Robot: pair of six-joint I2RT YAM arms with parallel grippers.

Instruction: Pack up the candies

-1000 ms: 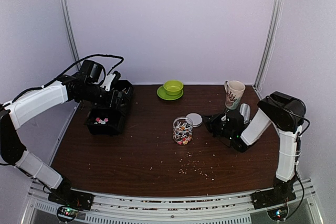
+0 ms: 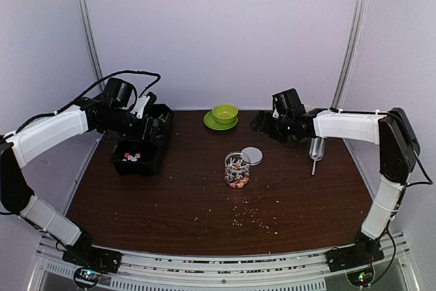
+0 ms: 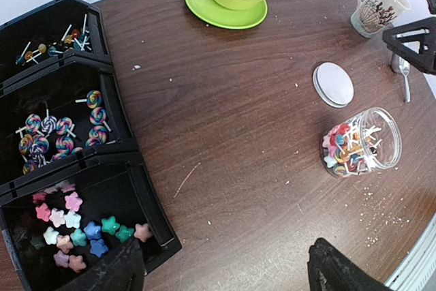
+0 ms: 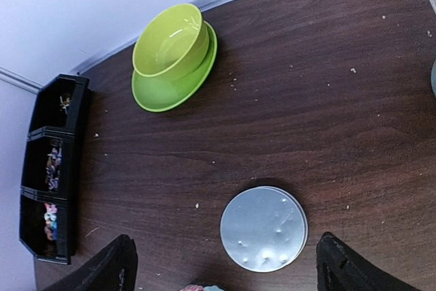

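A glass jar (image 3: 354,142) of lollipops and star candies stands mid-table, its round lid (image 3: 333,84) lying just behind it. On the left, a black three-compartment organizer (image 3: 146,202) holds star candies (image 3: 73,202), swirl lollipops (image 3: 65,144) and smaller lollipops. My left gripper hangs above the organizer, fingers apart and empty. My right gripper is open above and to the right of the lid (image 4: 263,228), with part of the candies showing at the bottom of its view.
A green bowl (image 2: 225,113) on a plate stands at the back. A mug (image 3: 375,11) and a metal scoop (image 2: 315,149) are at the back right. Crumbs (image 2: 248,216) are scattered in front of the jar; the front middle is otherwise clear.
My right arm has risen and moved toward the back, now hiding much of the mug in the top view. The left arm and the objects are unchanged.
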